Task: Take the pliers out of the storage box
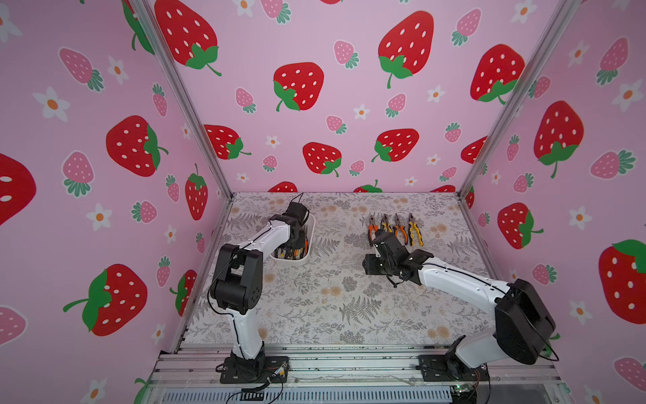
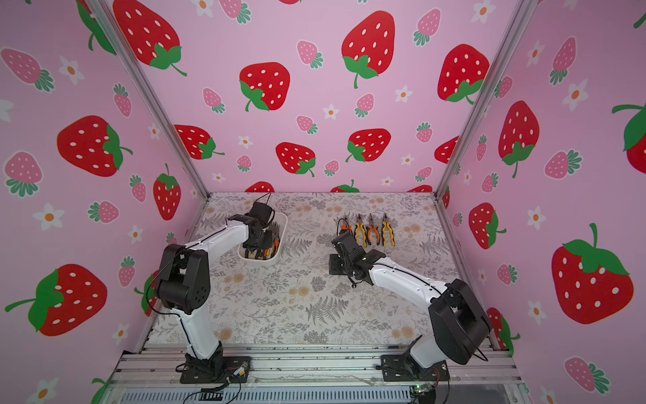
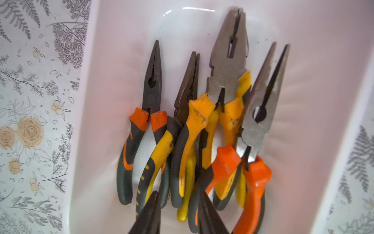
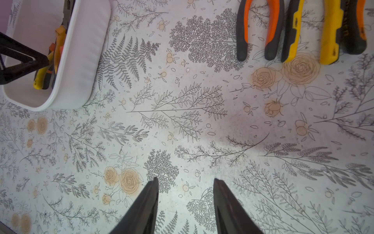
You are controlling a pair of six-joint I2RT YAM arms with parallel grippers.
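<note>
In the left wrist view a white storage box holds several pliers lying close together, handles partly overlapping. They include orange-and-black long-nose pliers, wide-jawed pliers with yellow-black handles, and orange-handled pliers at the right. My left gripper hovers over the handle ends, its fingers apart and holding nothing visible. Out on the table, several pliers lie in a row, partly hidden by my right arm in the top views. My right gripper has its fingers parted above bare table, empty.
The patterned table is clear between the box and the row of pliers. The box wall rises at the left of the right wrist view. Strawberry-printed walls close off the back and sides.
</note>
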